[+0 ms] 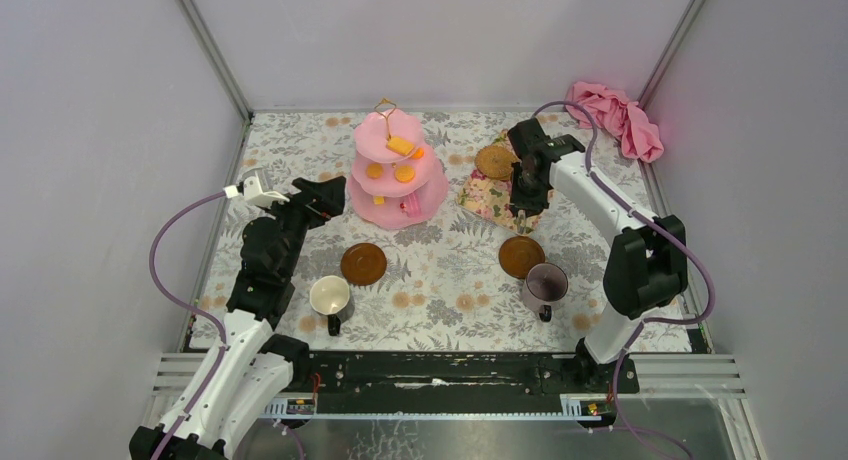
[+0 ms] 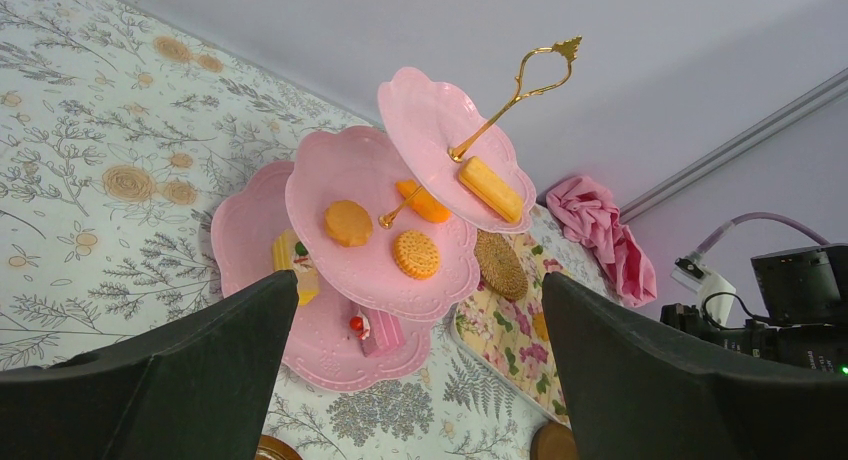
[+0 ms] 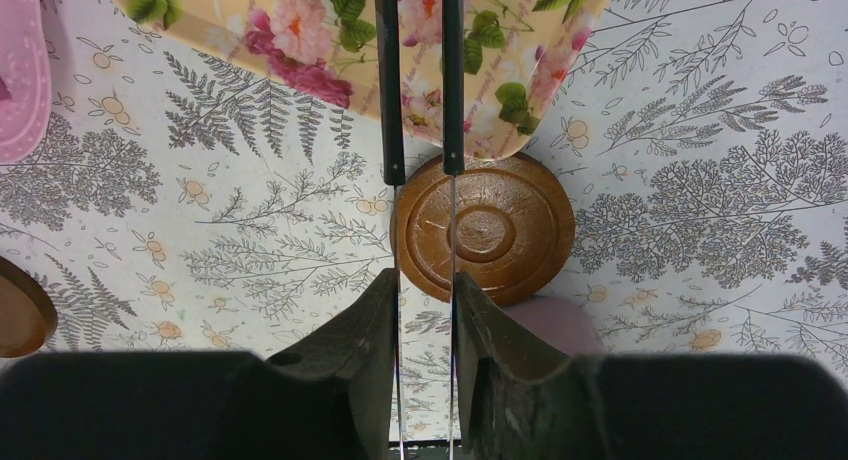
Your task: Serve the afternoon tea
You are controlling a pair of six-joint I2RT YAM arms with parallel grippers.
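My left gripper [image 1: 325,205] stands open and empty left of the pink three-tier stand [image 1: 385,135], which carries cakes and pastries, including a yellow bar [image 2: 490,188] on top. My right gripper is over the floral tray's near end, its fingertips closed against both metal arms of black-tipped tongs [image 3: 452,130], which remain apart. Below lie a brown saucer [image 3: 510,225] and the grey cup [image 1: 545,285]. A second saucer [image 1: 363,264] and a white cup [image 1: 330,296] stand at front left.
The floral tray [image 1: 485,205] holds a woven round mat [image 1: 495,160] at its back. A pink cloth [image 1: 625,120] is crumpled at the back right. The table's middle front is clear.
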